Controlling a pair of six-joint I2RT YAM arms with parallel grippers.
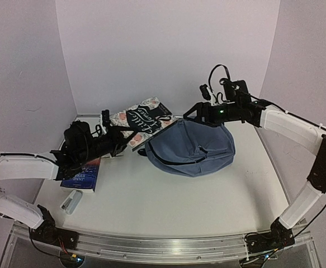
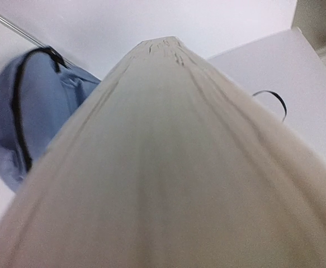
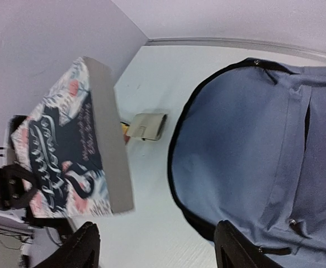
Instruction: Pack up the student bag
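Note:
A floral book titled Little Women (image 1: 146, 120) is up off the table, tilted, with my left gripper (image 1: 130, 135) shut on its lower left side. Its page block (image 2: 168, 156) fills most of the left wrist view and hides the left fingers. In the right wrist view the same book (image 3: 67, 145) hangs at the left, clear of my right gripper, whose fingers (image 3: 80, 245) are wide apart and empty. The blue-grey bag (image 1: 188, 148) lies on the table, below and in front of the right gripper. Its inside cannot be seen.
Under the left arm lies a blue Jane Eyre book (image 1: 81, 178), with a small white object (image 1: 71, 201) in front of it. A small beige item (image 3: 147, 126) sits on the table beneath my left gripper. The table's front middle and right are clear.

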